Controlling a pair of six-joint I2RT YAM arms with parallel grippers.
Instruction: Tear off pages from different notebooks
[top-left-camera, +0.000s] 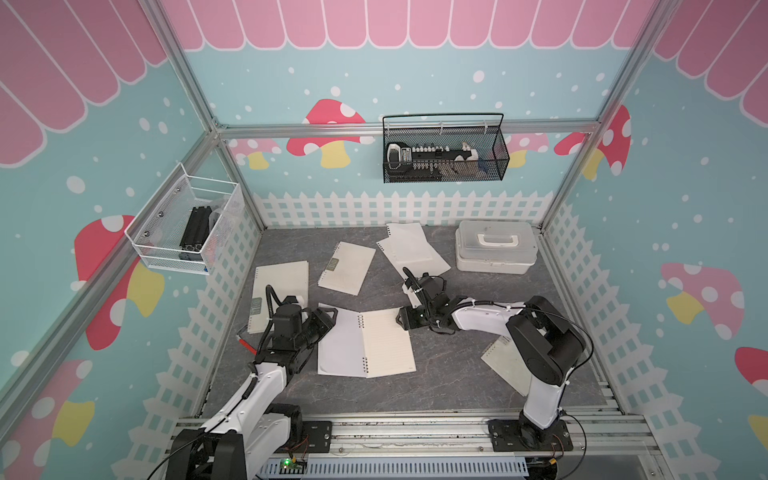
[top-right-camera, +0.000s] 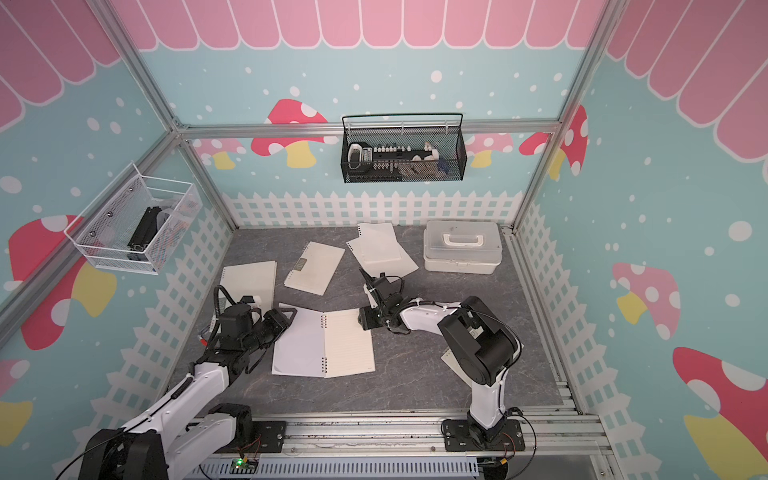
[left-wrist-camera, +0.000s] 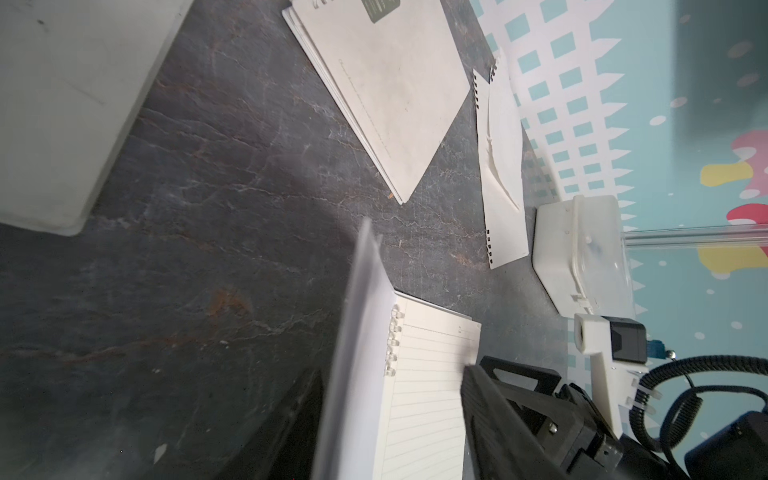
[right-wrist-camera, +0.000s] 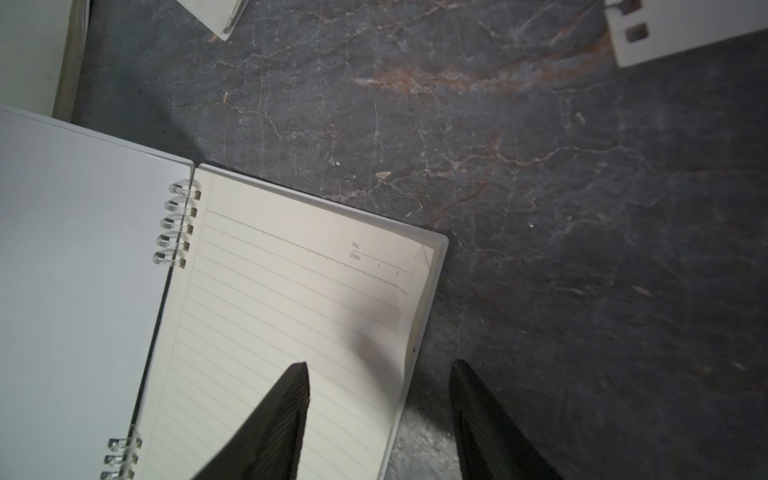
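An open spiral notebook (top-left-camera: 384, 344) lies at the front middle, white cover side on the left, lined cream page on the right. My left gripper (top-left-camera: 328, 318) is at its top-left corner; in the left wrist view a white leaf (left-wrist-camera: 356, 352) stands edge-on between its blurred fingers, which look apart. My right gripper (top-left-camera: 408, 318) hangs over the page's top-right edge, fingers apart, one over the paper (right-wrist-camera: 280, 336) and one over bare table. Closed notebooks lie at the back middle (top-right-camera: 314, 268) and left (top-right-camera: 249, 280).
Loose pages (top-left-camera: 412, 248) lie behind, beside a lidded plastic box (top-left-camera: 494, 248). Another pad (top-left-camera: 504, 364) is partly under the right arm. Wire baskets (top-left-camera: 445, 152) (top-left-camera: 169, 244) hang on the walls. Bare table lies right of the open notebook.
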